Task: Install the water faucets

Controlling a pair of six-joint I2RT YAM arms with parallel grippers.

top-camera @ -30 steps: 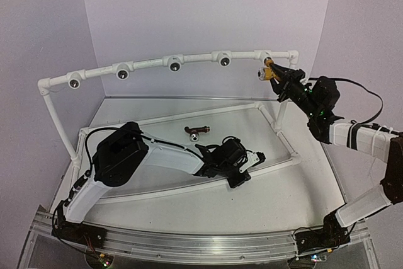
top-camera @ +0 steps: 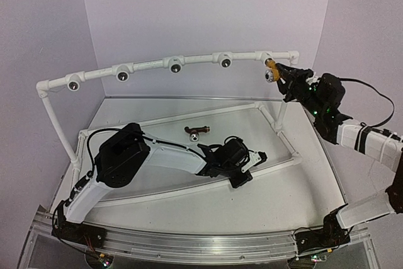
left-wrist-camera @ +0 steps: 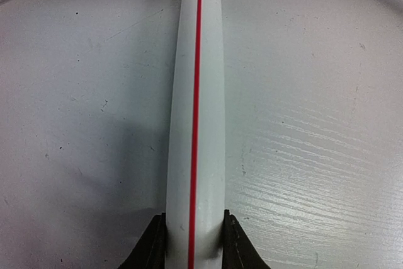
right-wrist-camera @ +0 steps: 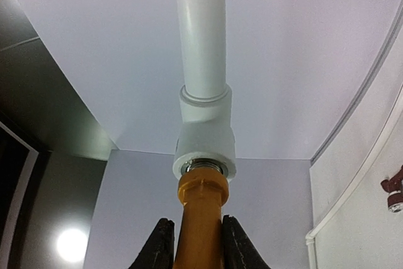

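The orange faucet [top-camera: 273, 71] sits at the mouth of the rightmost tee [right-wrist-camera: 204, 146] on the upper white pipe. Its outlet points forward and down in the top view. My right gripper is shut on the faucet body, one finger on each side. Whether the threads are engaged inside the tee cannot be told. Low in front, my left gripper is shut on the white front pipe [left-wrist-camera: 208, 105], which has a red stripe. A dark brown faucet [top-camera: 196, 131] lies loose on the base inside the frame.
More tees with dark, empty openings line the upper pipe, such as the far-left tee [top-camera: 73, 82]. A white upright [top-camera: 281, 116] stands below the right end. The base [top-camera: 236, 129] is clear around the brown faucet.
The orange faucet's outlet has turned from pointing left to pointing more forward. My right gripper and wrist have turned and shifted with it. The left arm stays put.
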